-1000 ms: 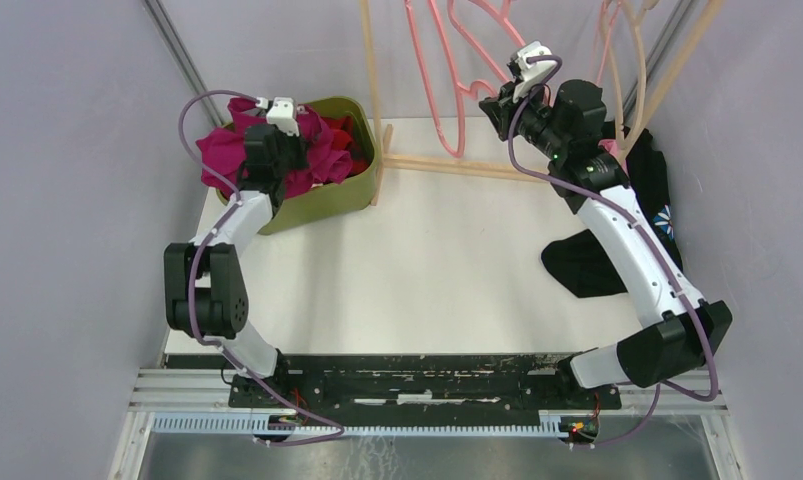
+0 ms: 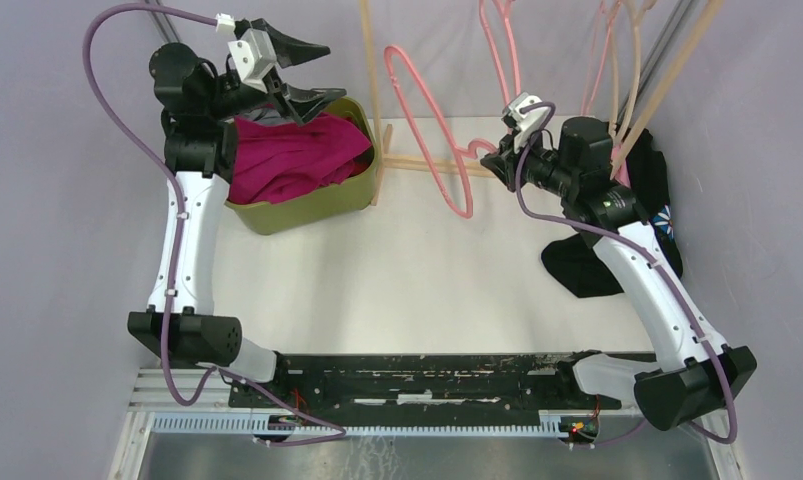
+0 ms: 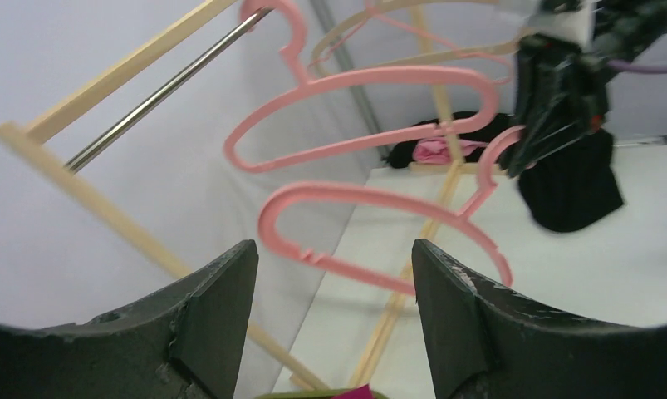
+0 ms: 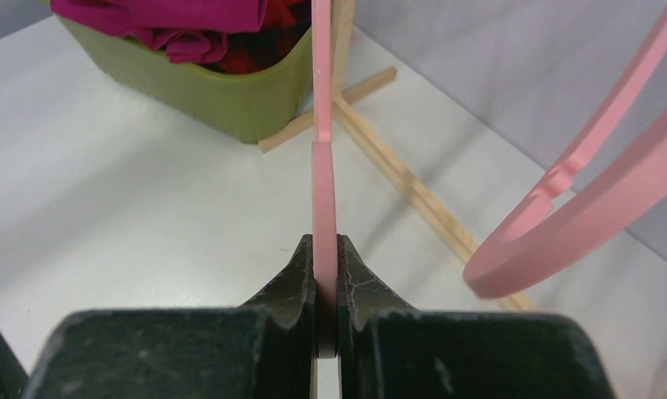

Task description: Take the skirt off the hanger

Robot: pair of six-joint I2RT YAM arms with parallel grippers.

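My right gripper [image 2: 497, 160] is shut on the neck of a pink hanger [image 2: 427, 120], gripped in the right wrist view [image 4: 324, 195]; the hanger carries no cloth. My left gripper [image 2: 312, 75] is open, raised above the green bin [image 2: 307, 210], which holds magenta cloth [image 2: 287, 160] and some red cloth. In the left wrist view its fingers frame empty space in front of the pink hanger [image 3: 363, 195], with more hangers behind.
The wooden rack [image 2: 437, 168] with pink and wooden hangers spans the back. Dark cloth [image 2: 587, 265] lies at the right, under the right arm. The white middle surface [image 2: 397, 280] is clear.
My left gripper has risen out of the bin to above it, leaving the magenta cloth there. My right gripper has moved slightly toward the front with the hanger, which swings lower.
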